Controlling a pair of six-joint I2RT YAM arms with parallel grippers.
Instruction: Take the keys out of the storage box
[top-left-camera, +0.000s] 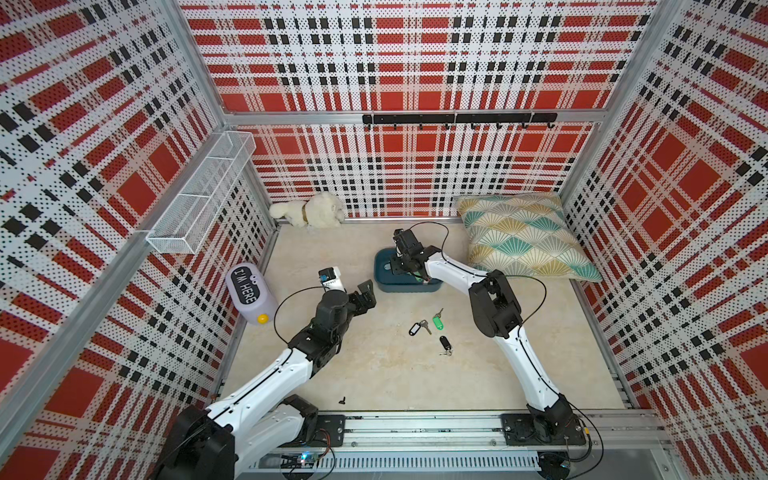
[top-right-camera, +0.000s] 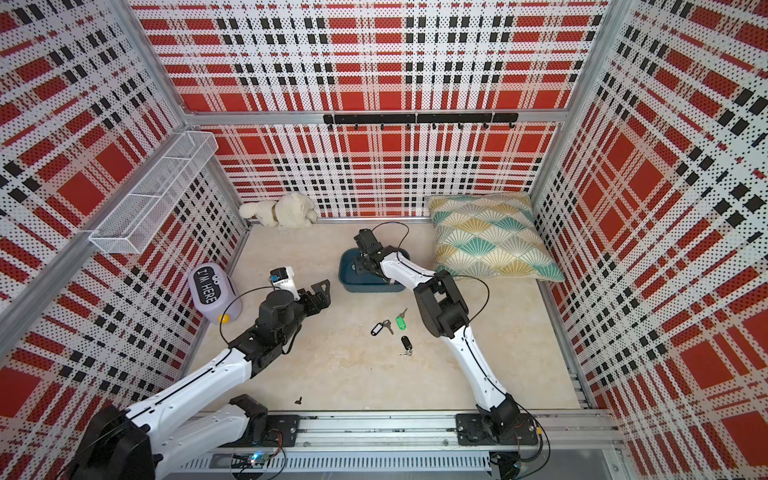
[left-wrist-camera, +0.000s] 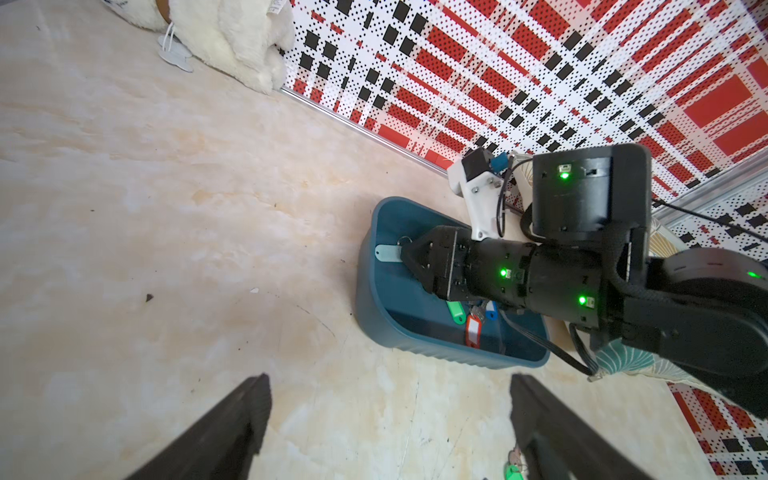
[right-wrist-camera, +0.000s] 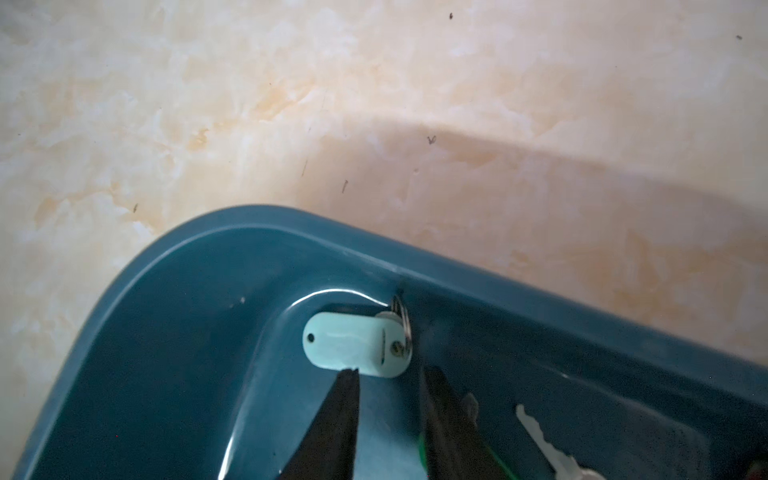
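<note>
The teal storage box (top-left-camera: 386, 282) sits at the back middle of the table, holding keys with tags: a pale tag (right-wrist-camera: 352, 342) in a corner, a green tag (left-wrist-camera: 455, 311), a red tag (left-wrist-camera: 473, 332) and a blue one. My right gripper is down inside the box beside the pale tag, its fingers part open with nothing visible between them. Three keys lie outside on the table: black-and-white (top-left-camera: 414, 329), green (top-left-camera: 437, 321), black (top-left-camera: 445, 344). My left gripper stands open above the table at left of the box, empty.
A patterned cushion (top-left-camera: 524, 236) fills the back right. A white plush toy (top-left-camera: 320, 209) lies back left, and a lilac "I'M HERE" object (top-right-camera: 212, 288) stands at the left. The front of the table is mostly clear.
</note>
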